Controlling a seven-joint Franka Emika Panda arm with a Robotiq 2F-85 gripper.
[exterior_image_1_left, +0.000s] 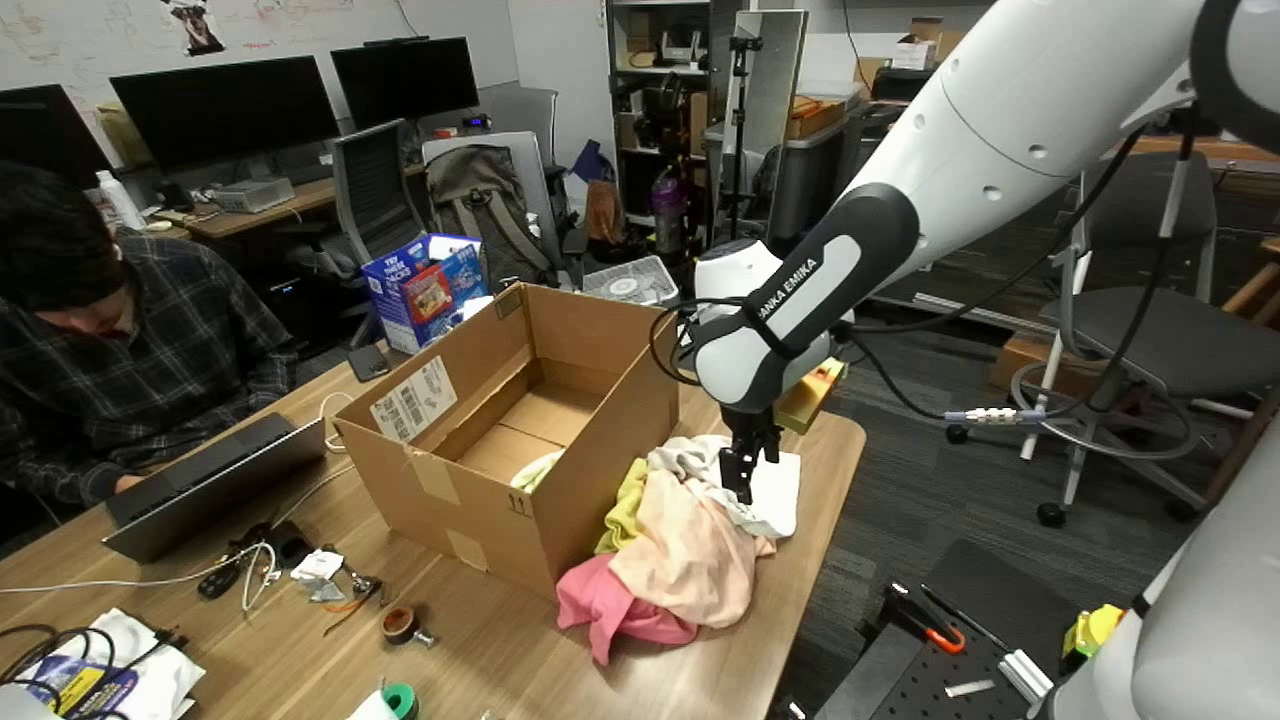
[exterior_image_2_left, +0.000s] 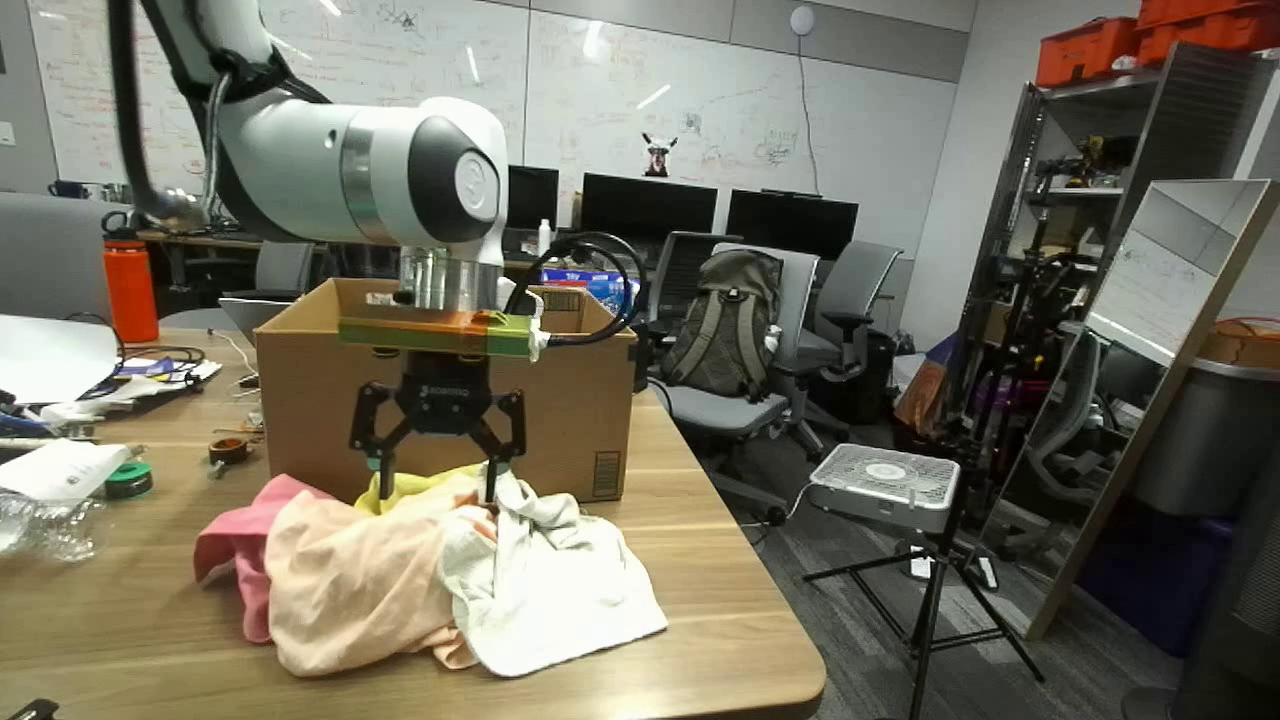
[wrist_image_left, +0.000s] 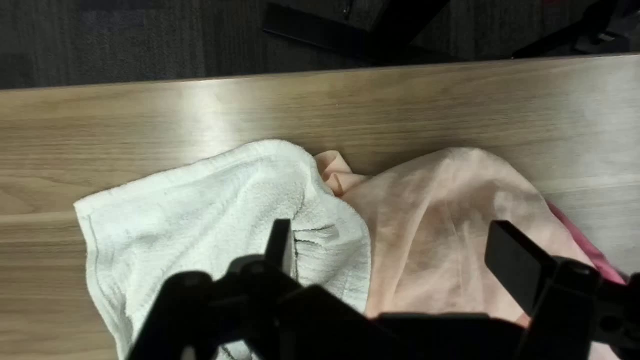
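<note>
A pile of cloths lies on the table beside the box: a white towel, a peach cloth, a pink cloth and a yellow-green cloth. My gripper is open low over the pile, one finger above the white towel and the other above the peach cloth. In exterior view 2 the fingertips come down to the cloths' upper folds; whether they touch cannot be told. The cardboard box stands open-topped, with a bit of pale cloth inside.
The tall box wall stands close behind the gripper in exterior view 2. A laptop, a tape roll and cables clutter the table beyond the box. Bare table runs along the edge by the towel. A person sits at the far side.
</note>
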